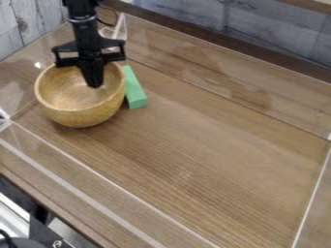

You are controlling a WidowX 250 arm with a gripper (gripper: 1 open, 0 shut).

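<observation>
A large tan bowl (77, 102) sits on the wooden table at the left. A green block (135, 89) lies against its right side. My black gripper (83, 56) is over the bowl's back rim; its fingertips are small and dark, and whether anything is between them is too small to tell.
The wooden table (220, 145) is clear across its middle and right. Its edges show at the left and at the far right.
</observation>
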